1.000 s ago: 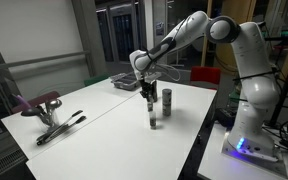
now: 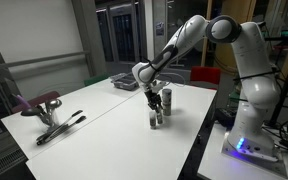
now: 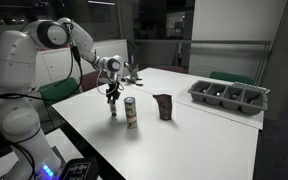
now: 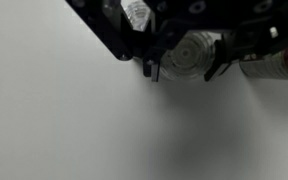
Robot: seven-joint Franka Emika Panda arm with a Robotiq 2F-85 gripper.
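Note:
A small clear-topped jar (image 4: 187, 57) sits between the fingers of my gripper, which is shut on it. Seen from the first exterior view, the gripper (image 2: 157, 100) points downward low over the white table, with the held jar (image 2: 160, 115) beneath it. A second, similar jar (image 2: 153, 119) stands right beside the held one; part of its top (image 4: 137, 14) shows in the wrist view. In the second exterior view the gripper (image 3: 113, 93) has the dark lower part of a jar (image 3: 113, 110) under it. Whether the held jar touches the table I cannot tell.
A tall can (image 3: 131, 112) stands close by. Beyond it are a dark brown packet (image 3: 165, 107) and a grey compartment tray (image 3: 229, 97). Utensils in a holder (image 2: 51, 118) and black tongs (image 2: 62, 128) lie at the left. The table's front is clear.
The gripper has come down and a little right in the first exterior view, the held jar with it. That jar now shows to the right of the standing jar instead of above it.

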